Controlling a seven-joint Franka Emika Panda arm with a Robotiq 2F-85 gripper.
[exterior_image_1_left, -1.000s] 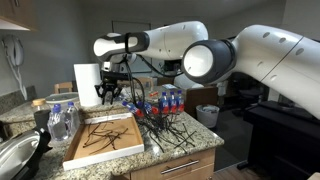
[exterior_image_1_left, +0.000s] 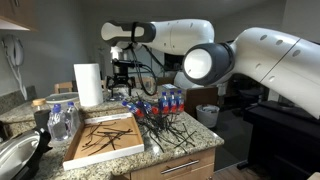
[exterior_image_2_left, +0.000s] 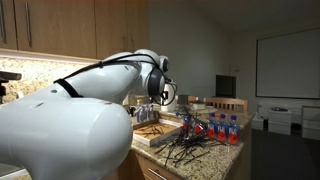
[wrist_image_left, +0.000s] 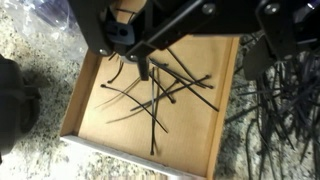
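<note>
My gripper (exterior_image_1_left: 123, 82) hangs above the counter, over the far side of a shallow tray (exterior_image_1_left: 104, 157), pointing down. In the wrist view its dark fingers are spread wide at the upper edge, the fingers open, with no object visibly gripped. Several thin black strips (wrist_image_left: 154, 105), like cable ties, lie scattered and crossing on the tray's brown floor (wrist_image_left: 115, 125). A dense tangle of similar black strips (exterior_image_1_left: 172, 132) covers the counter right of the tray; part of it (wrist_image_left: 280, 120) shows at the wrist view's right edge.
Bottles with red and blue labels (exterior_image_2_left: 222, 128) stand in a row behind the tangle. Clear plastic bottles (exterior_image_1_left: 64, 123) are left of the tray, near a dark-edged pan (exterior_image_1_left: 18, 155). A paper towel roll (exterior_image_1_left: 88, 82) stands at the back. Bare counter shows at the front right.
Compared with a second ago, my gripper is higher and a little farther right in exterior view 1. Tray, strips and bottles look unmoved.
</note>
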